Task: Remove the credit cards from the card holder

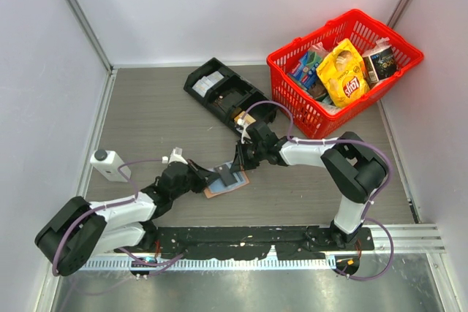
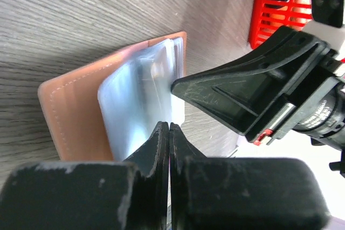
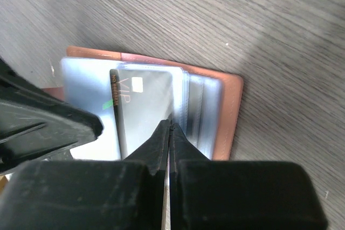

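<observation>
The tan card holder (image 1: 213,194) lies open on the table between both arms, its clear sleeves fanned. In the right wrist view the grey VIP credit card (image 3: 141,109) rests in a sleeve, its dark-striped edge showing. My left gripper is shut, no card between its fingertips; from the right wrist view, its fingers (image 3: 64,127) sit left of the card, apart from its striped edge. My right gripper is shut over the sleeves, its fingers (image 2: 215,92) against them in the left wrist view. Whether a sleeve is pinched there is hidden.
A black compartment tray (image 1: 219,109) stands behind the holder, with a red basket (image 1: 300,111) of groceries at the back right. At the left is a white bottle (image 1: 115,170). Bare table lies between bottle and tray.
</observation>
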